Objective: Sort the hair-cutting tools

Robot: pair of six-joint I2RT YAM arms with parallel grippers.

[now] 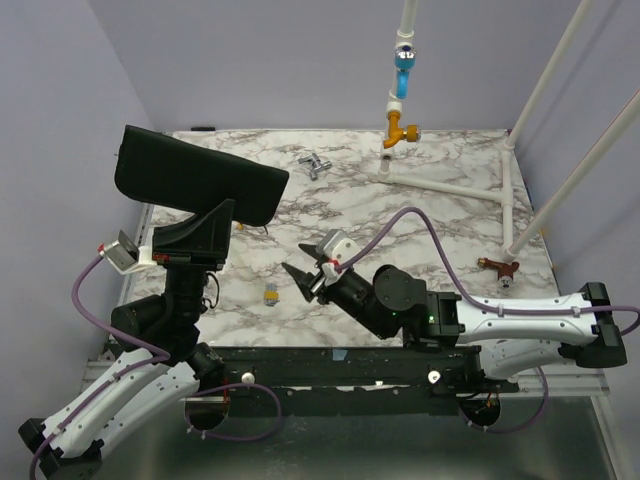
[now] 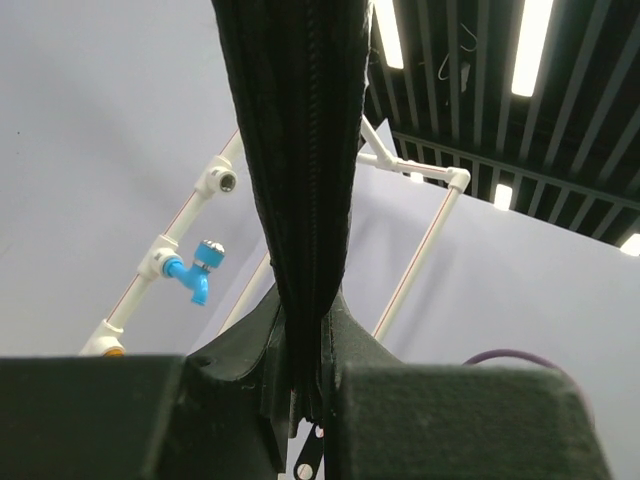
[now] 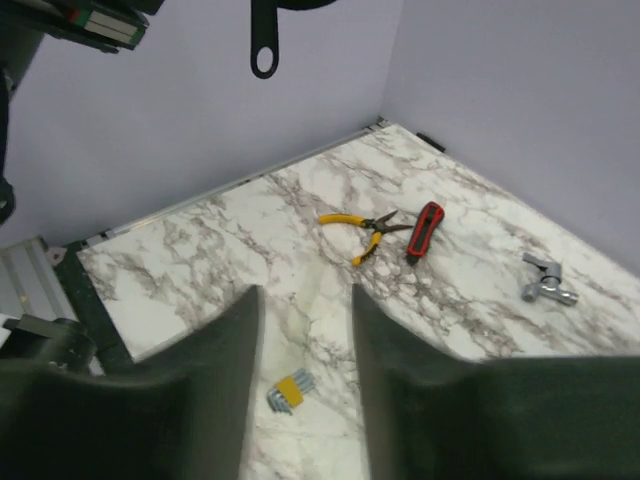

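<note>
A long black zip case (image 1: 190, 175) is held up at the left of the top view, tilted, with my left gripper (image 1: 222, 212) shut on its lower part. In the left wrist view the case (image 2: 295, 150) rises edge-on between the fingers, a black zipper pull (image 2: 310, 452) dangling below. The same sort of pull (image 3: 264, 45) hangs at the top of the right wrist view. My right gripper (image 1: 294, 258) is apart from the case, to its lower right; its fingers are spread with nothing between them.
Below on the marble table (image 3: 200, 260) lie yellow-handled pliers (image 3: 374, 237), a red knife (image 3: 425, 232), a yellow-banded hex key set (image 3: 290, 391) and a metal fitting (image 3: 548, 280). White pipes (image 1: 445, 187) with taps stand at back right. Mid-table is bare.
</note>
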